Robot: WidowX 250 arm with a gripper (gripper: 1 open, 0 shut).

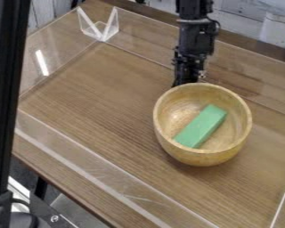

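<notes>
A wooden bowl (228, 142) sits on the wooden table at centre right, holding a green rectangular block (201, 126). The black gripper (181, 80) is low behind the bowl's back-left rim, its arm reaching down from the top of the view. Its fingertips are partly hidden by the rim or too dark to make out, and nothing can be seen held in it.
A clear V-shaped plastic piece (99, 26) stands at the back left of the table (85, 107). A pale blue-white object (278, 29) is at the top right corner. The left and front of the table are otherwise clear.
</notes>
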